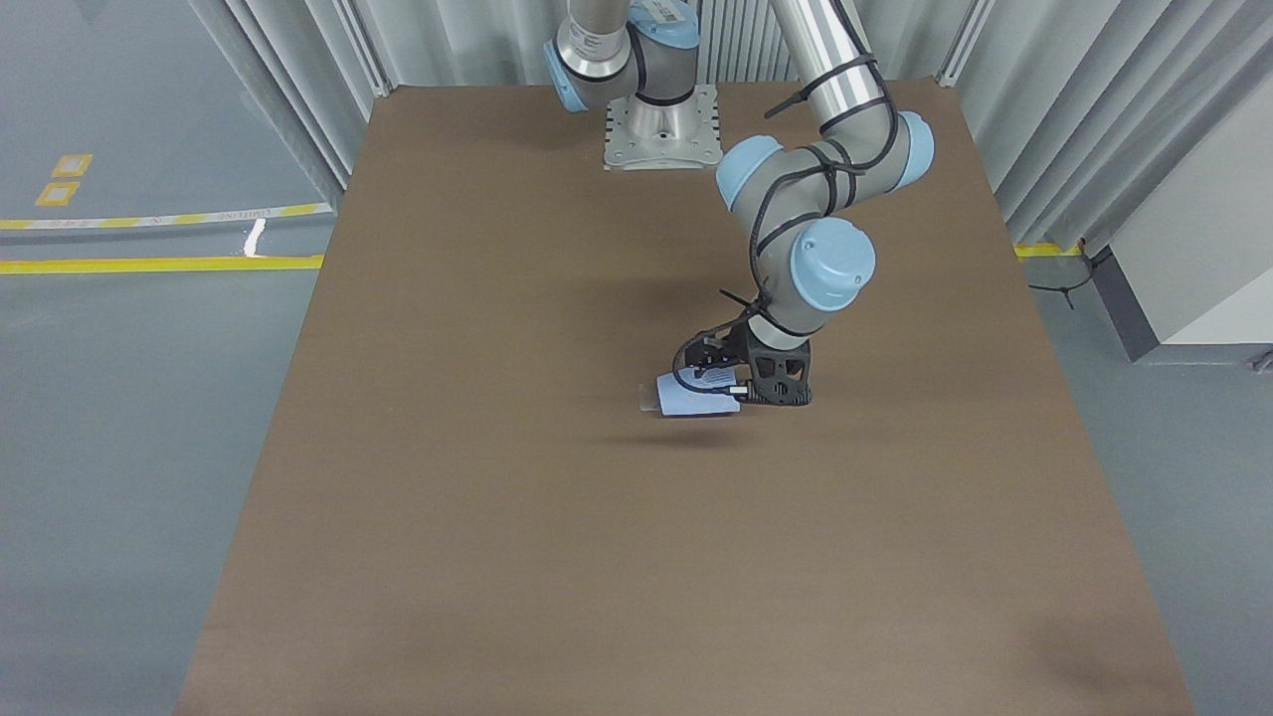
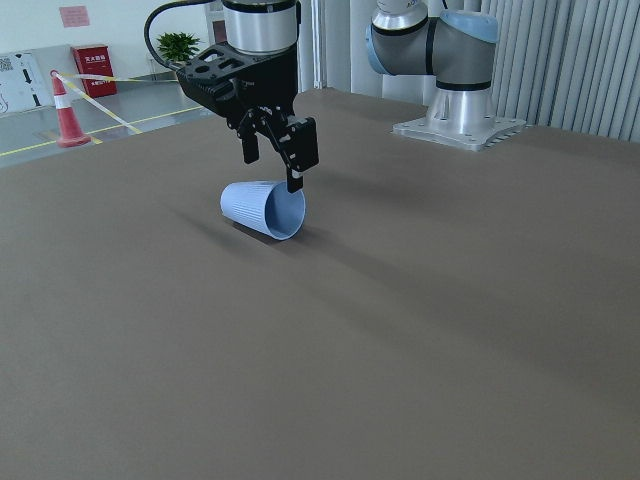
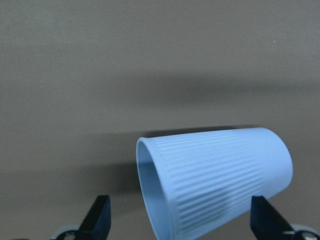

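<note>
A light blue ribbed plastic cup (image 1: 694, 399) lies on its side on the brown table (image 1: 501, 513); in the left view the cup (image 2: 245, 205) sits below my gripper (image 2: 272, 167), its opening toward that camera. In the wrist view the cup (image 3: 215, 180) fills the lower right, between and just beyond the two black fingertips, which are spread apart at the bottom edge. My gripper stands open above it, with nothing held. In the front view the wrist partly covers the cup.
The white robot base plate (image 1: 662, 149) is at the table's back edge. The rest of the tabletop is clear. Curtains hang behind it.
</note>
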